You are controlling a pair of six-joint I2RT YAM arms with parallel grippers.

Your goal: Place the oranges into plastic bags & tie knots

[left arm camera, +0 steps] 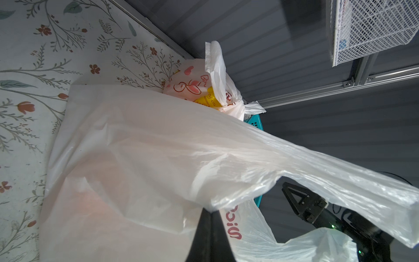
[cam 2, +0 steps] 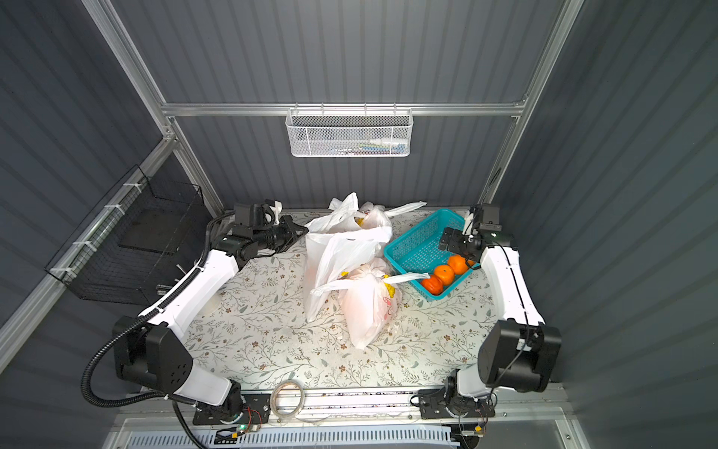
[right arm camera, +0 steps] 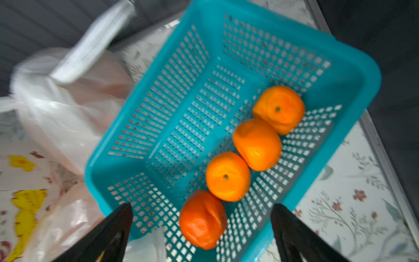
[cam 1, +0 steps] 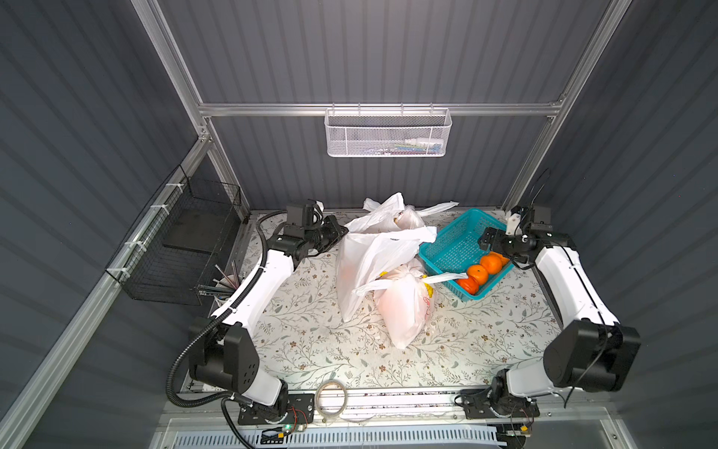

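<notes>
A white plastic bag (cam 1: 374,269) stands mid-table, mouth upward, its plastic filling much of the left wrist view (left arm camera: 152,144). My left gripper (cam 1: 336,228) is at its upper left edge, shut, its fingertips against the plastic; whether any film is between them is unclear. A filled, tied bag (cam 1: 400,310) lies in front, another partly hidden behind. In the blue basket (right arm camera: 183,122), several oranges (right arm camera: 229,174) lie along the right side. My right gripper is over the basket, fingers open and empty, pointing down at the oranges.
A wire basket (cam 1: 187,239) hangs on the left wall, a white mesh basket (cam 1: 387,134) on the back rail. A tape roll (cam 1: 331,385) lies at the front edge. The table's front and sides have some clear room.
</notes>
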